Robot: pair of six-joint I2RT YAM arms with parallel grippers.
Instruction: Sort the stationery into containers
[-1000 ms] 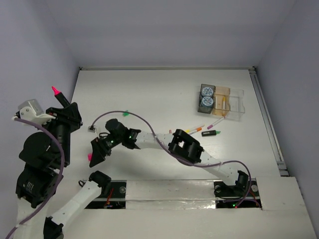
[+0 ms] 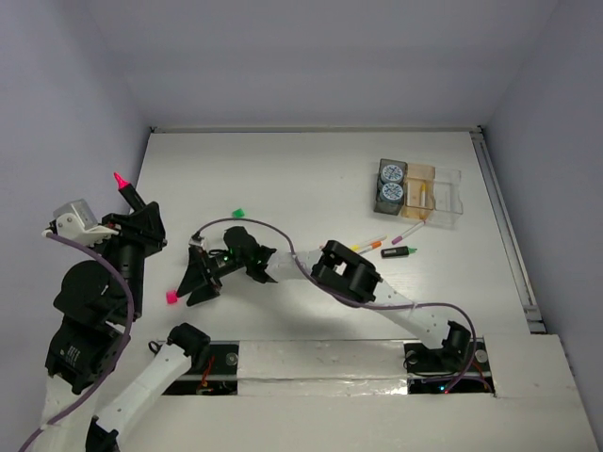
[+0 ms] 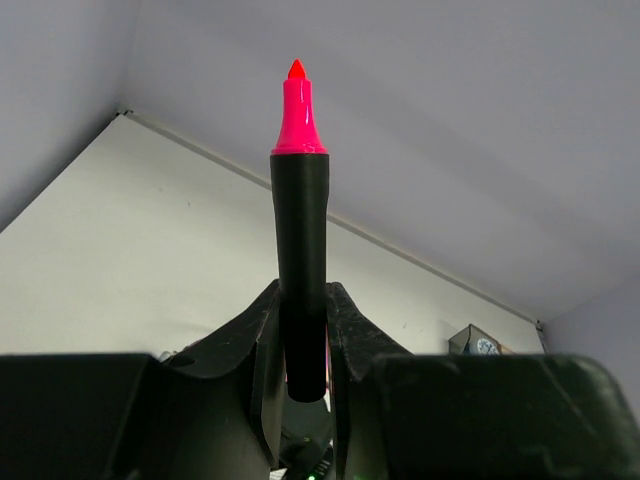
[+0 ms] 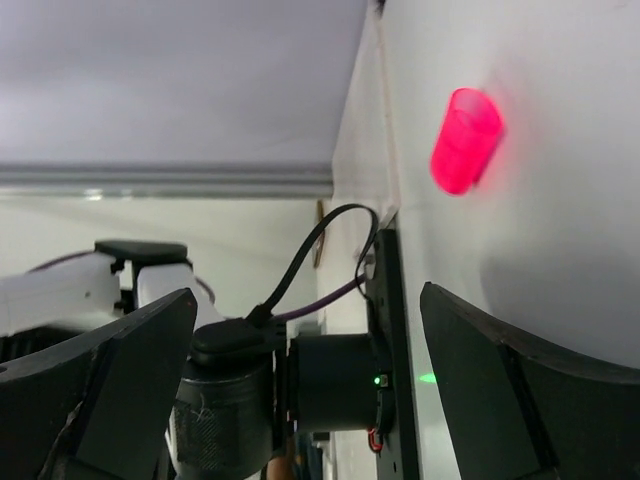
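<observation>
A black marker with a pink tip (image 3: 300, 210) stands upright in my left gripper, which is shut on its lower barrel. The top view shows it raised at the far left. Low over the table's left side, my right gripper (image 2: 198, 287) is open and empty. Its pink cap (image 4: 467, 140) lies on the table just beyond the right fingers (image 4: 500, 380), touching neither. At the right of the table lie a black marker with a green tip (image 2: 398, 251), a purple pen (image 2: 408, 233), and orange and yellow pens (image 2: 367, 246). A green cap (image 2: 238, 213) lies left of centre.
At the back right stand a dark box with two round items (image 2: 380, 203), an amber compartment holding a yellow item (image 2: 420, 173), and a clear tray (image 2: 459, 177). My right arm (image 2: 311, 268) stretches across the front middle. The back middle is bare.
The left gripper has shifted slightly right with the marker. My right gripper has moved a little to the right, and the pink cap now shows clear of it in the top view.
</observation>
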